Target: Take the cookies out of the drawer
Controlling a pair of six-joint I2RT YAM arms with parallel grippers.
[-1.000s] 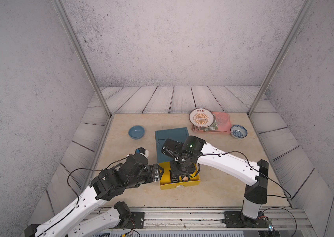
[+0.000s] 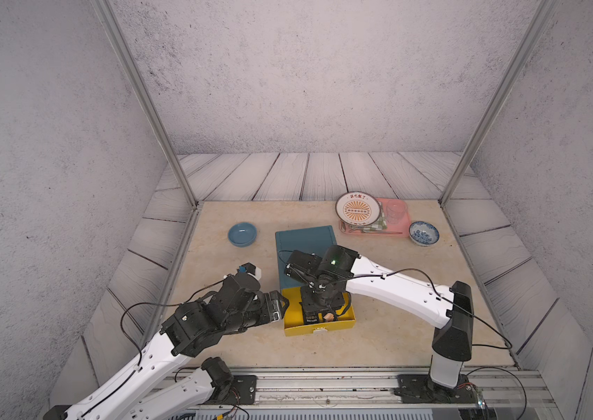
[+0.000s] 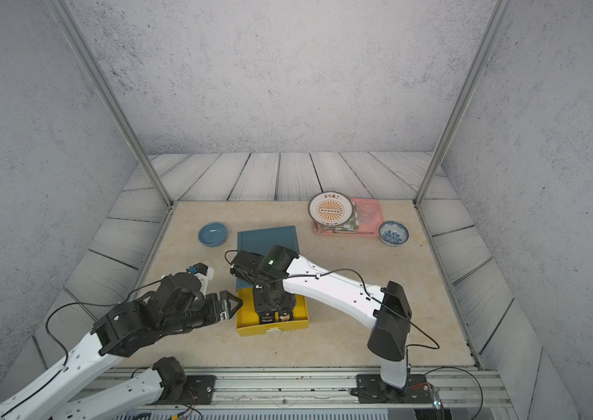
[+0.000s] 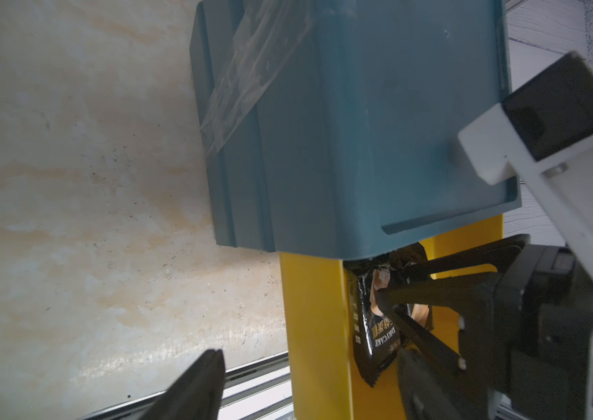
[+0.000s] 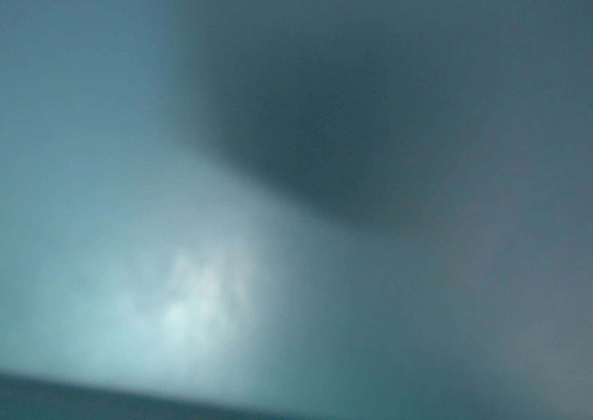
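Observation:
A yellow drawer (image 2: pixel 297 329) stands pulled out from the blue cabinet (image 4: pixel 408 112). In it lies a cookie packet (image 4: pixel 373 315) in black wrapping with pale lettering. My right gripper reaches down into the drawer over the packet, its dark fingers (image 4: pixel 443 290) apart; whether they touch the wrapping I cannot tell. At the drawer's left side my left gripper (image 2: pixel 283 308) is part open, and its blurred fingers (image 4: pixel 201 385) show drawer wall, tabletop and a corner of the black packet between them. The right wrist view is filled by blurred blue surface.
A blue bowl (image 2: pixel 242 234) sits at the back left. Toward the back right are a patterned plate (image 2: pixel 358 209), a pink tray (image 2: pixel 398 225) and a blue-and-white bowl (image 2: pixel 423 233). Free tabletop (image 2: pixel 394 322) lies right of the drawer.
My right arm has come slightly lower and leftward over the drawer. The left gripper has shifted only a little, and the drawer stays where it was.

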